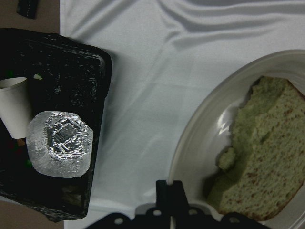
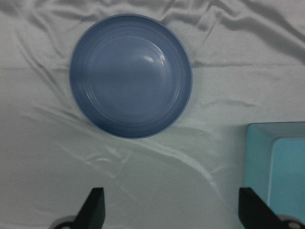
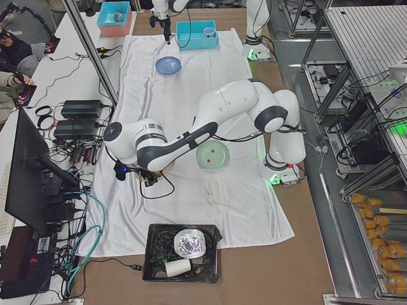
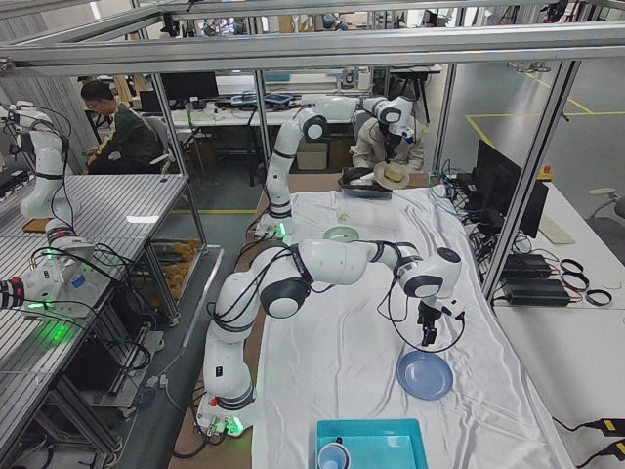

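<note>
My left gripper (image 3: pixel 137 175) is shut on the rim of a pale plate (image 1: pixel 195 143) holding a torn, speckled piece of bread (image 1: pixel 262 152); the plate is held up off the cloth. In the camera left view the arm mostly hides that plate. My right gripper stands open and empty above the cloth, near a blue plate (image 2: pixel 131 76) and a turquoise bin (image 2: pixel 257 157).
A black tray (image 3: pixel 159 267) with a foil dish (image 3: pixel 189 243) and a white cup (image 3: pixel 178 267) sits at the near end. A green plate (image 3: pixel 213 155) lies beside the left arm. The cloth between is largely clear.
</note>
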